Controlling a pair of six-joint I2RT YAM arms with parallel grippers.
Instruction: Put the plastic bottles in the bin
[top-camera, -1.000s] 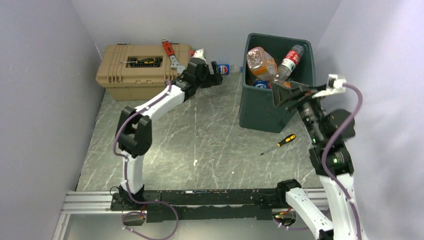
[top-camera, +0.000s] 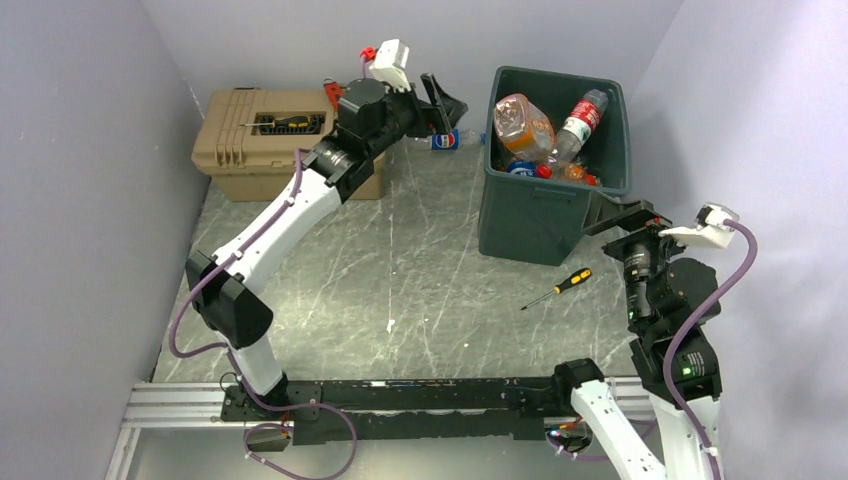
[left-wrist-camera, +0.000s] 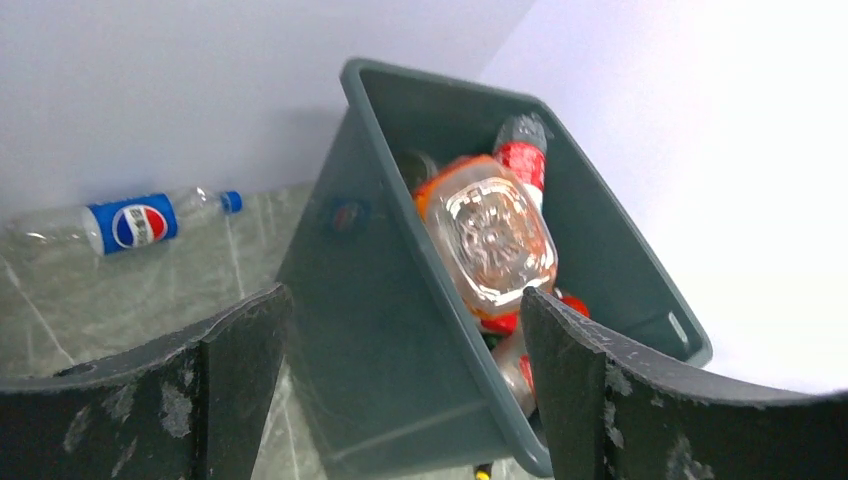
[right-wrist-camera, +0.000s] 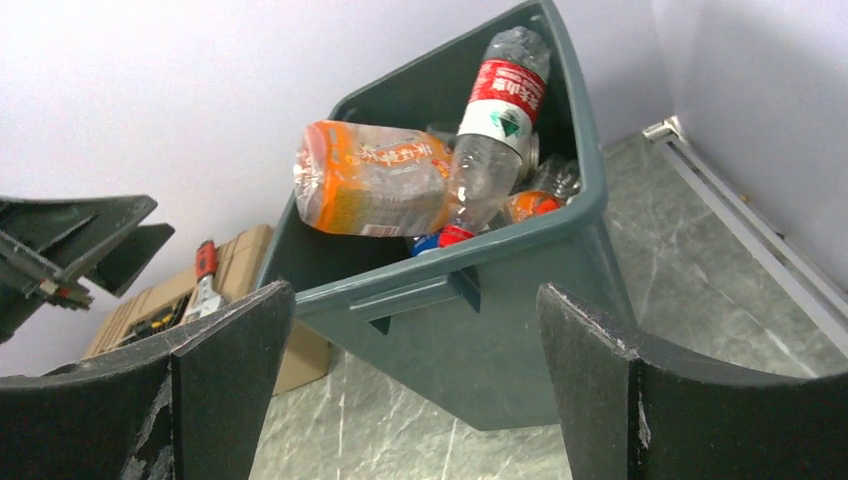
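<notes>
A Pepsi bottle (top-camera: 445, 141) (left-wrist-camera: 135, 222) lies on its side on the floor left of the dark green bin (top-camera: 525, 220) (right-wrist-camera: 470, 350). The bin holds several bottles, including an orange-labelled one (top-camera: 523, 126) (right-wrist-camera: 370, 178) and a red-labelled one (top-camera: 582, 121) (right-wrist-camera: 500, 110). My left gripper (top-camera: 440, 105) is open, raised above the Pepsi bottle and left of the bin, with nothing between its fingers. My right gripper (top-camera: 610, 215) is open at the bin's front right, also empty.
A tan case (top-camera: 230, 150) with a screwdriver (top-camera: 290, 121) and a wrench stands at the back left, partly behind the left arm. Another screwdriver (top-camera: 570, 282) lies in front of the bin. The middle floor is clear.
My left arm has risen, its gripper now higher over the bottle. My right gripper has drawn back to the right and toward the front of the top view.
</notes>
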